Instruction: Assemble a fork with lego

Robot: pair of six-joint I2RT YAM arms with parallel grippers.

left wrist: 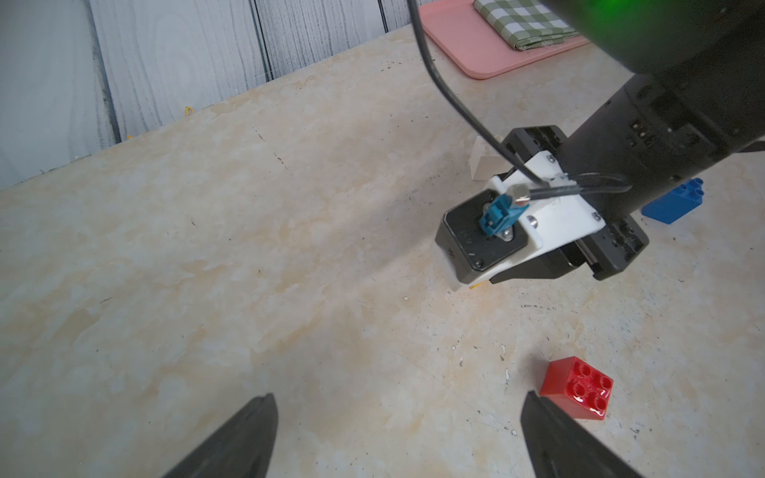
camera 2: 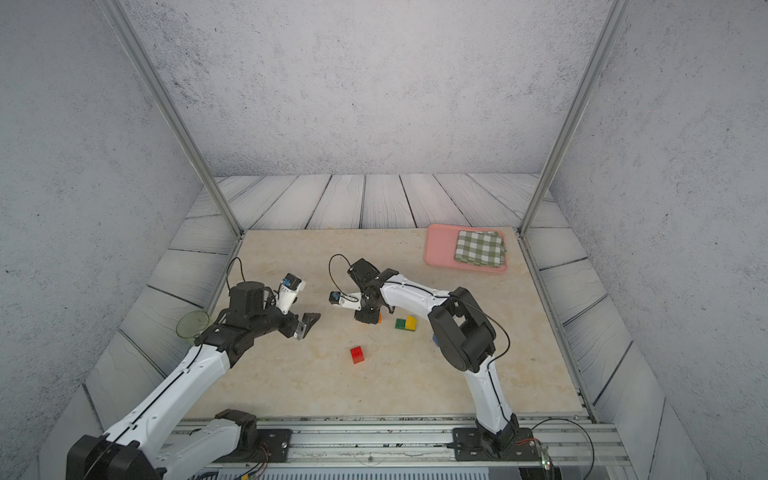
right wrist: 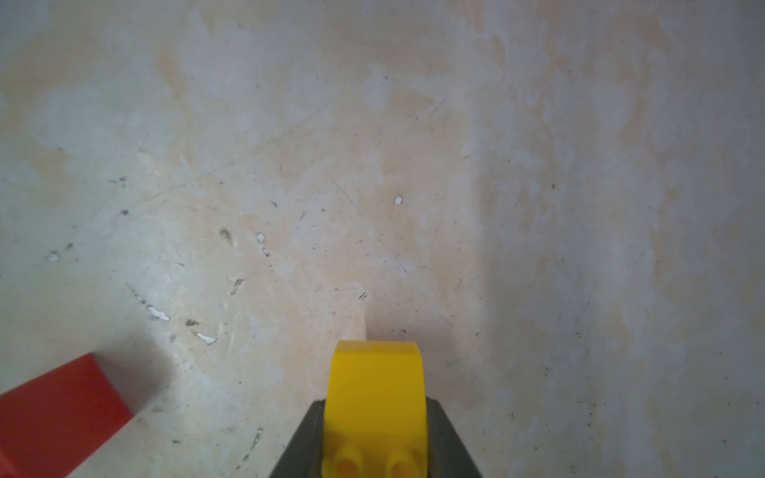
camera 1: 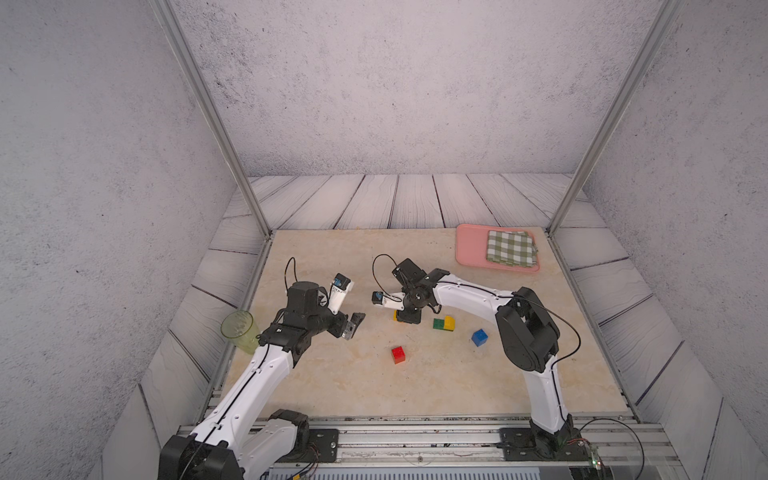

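Observation:
In the right wrist view a yellow brick (right wrist: 375, 390) sits between the fingers of my right gripper, which is shut on it. The table shows beyond the brick. A bit of orange brick (camera 2: 380, 318) peeks out beside that gripper in the top right view; the rest is hidden. Fingers wide apart, my left gripper is open and empty, left of the right arm. A red brick (camera 1: 398, 355) lies nearer the front. A green brick (camera 1: 438, 324) and another yellow one (camera 1: 449, 322) lie touching; whether they are joined I cannot tell. Farther right is a blue brick (camera 1: 479, 337).
At the back right is a pink tray (camera 1: 472, 248) with a checked cloth (camera 1: 512, 248) on it. A greenish transparent cup (camera 1: 239, 328) stands at the left edge. The back left and front of the table are clear.

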